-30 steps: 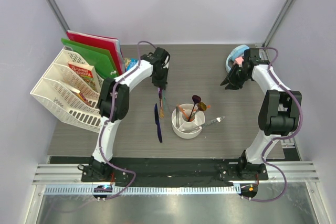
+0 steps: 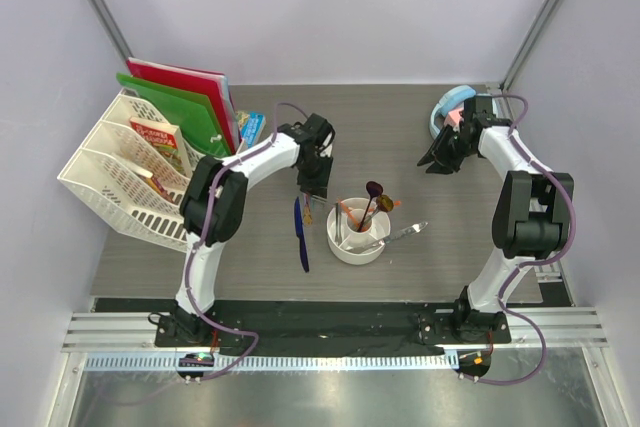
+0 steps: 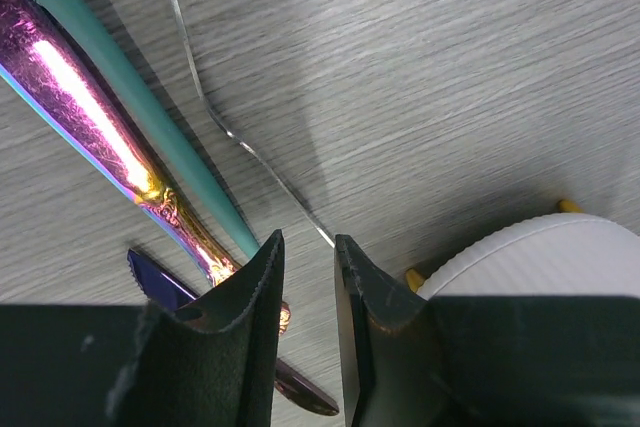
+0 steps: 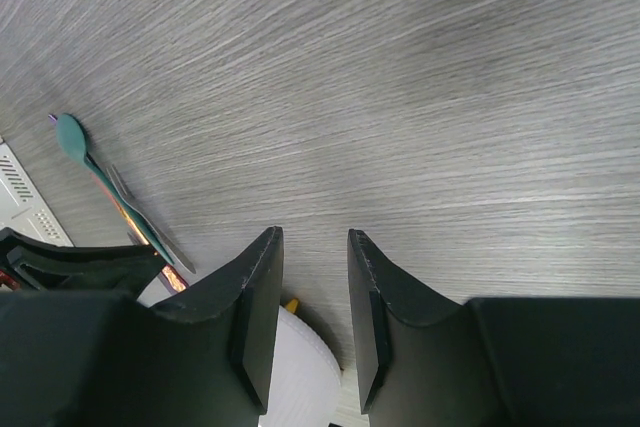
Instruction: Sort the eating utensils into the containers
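My left gripper (image 2: 316, 196) is open just behind the white bowl (image 2: 362, 258). In the left wrist view, its fingertips stand on either side of one end of a thin silver fork (image 3: 236, 134), seen nearly edge-on; contact cannot be told. Left of it lie a teal spoon (image 3: 160, 125), an iridescent purple-and-gold utensil (image 3: 85, 97) and a dark blue knife (image 3: 160, 282). A white cup inside the bowl holds dark ladles (image 2: 374, 189) and orange-handled pieces; a silver fork (image 2: 405, 232) rests across the bowl's rim. My right gripper is open and empty over bare table.
A white basket (image 2: 110, 192) with books and folders takes up the left side. At the back right, a blue round container (image 2: 440, 112) holds something pink. Bare tabletop (image 2: 380, 127) lies between the arms.
The right arm has stayed still.
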